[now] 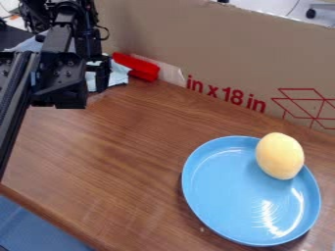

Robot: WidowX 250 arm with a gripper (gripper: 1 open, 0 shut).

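Observation:
A blue plate point(236, 196) lies on the right of the wooden table, with a pale yellow egg-shaped object point(279, 155) resting on its back right part. The black robot arm point(53, 74) reaches in at the upper left, well away from the plate. Its gripper's fingertips are hidden or lost in the dark mass of the arm, so I cannot tell how they stand.
A cardboard wall point(229, 49) runs along the back of the table point(118, 157). A red item point(137, 66) and a light cloth point(114, 77) lie at the back left. The middle and front left of the table are clear.

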